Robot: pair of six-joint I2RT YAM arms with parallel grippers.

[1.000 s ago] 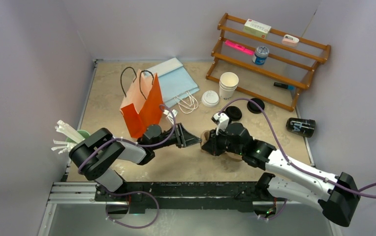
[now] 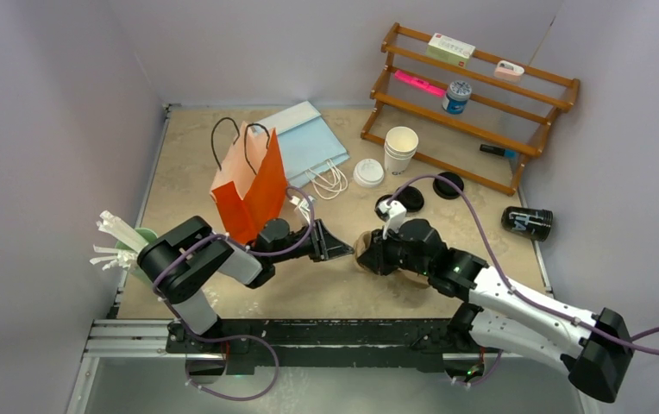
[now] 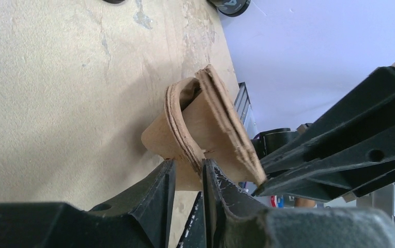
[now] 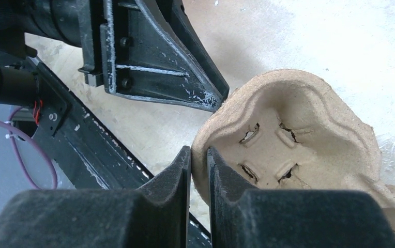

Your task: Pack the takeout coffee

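Note:
A brown cardboard cup carrier point(image 4: 319, 129) is between my two grippers, mostly hidden under the right arm in the top view. My left gripper is at one folded rim, apparently shut on it. My right gripper pinches the curved rim of one compartment, its fingertips close together. An orange paper bag point(image 2: 248, 190) stands open behind the left arm. Stacked paper cups point(image 2: 400, 148) stand upright by the rack, with a white lid point(image 2: 368, 172) and black lids point(image 2: 448, 185) nearby.
A wooden rack point(image 2: 473, 121) with small items stands at the back right. A black can point(image 2: 526, 222) lies at the right. Blue sheets point(image 2: 304, 142) and white cord lie behind the bag. A green holder point(image 2: 141, 237) of white packets is at the left.
Both arms have shifted slightly to the right since a second ago, the carrier with them.

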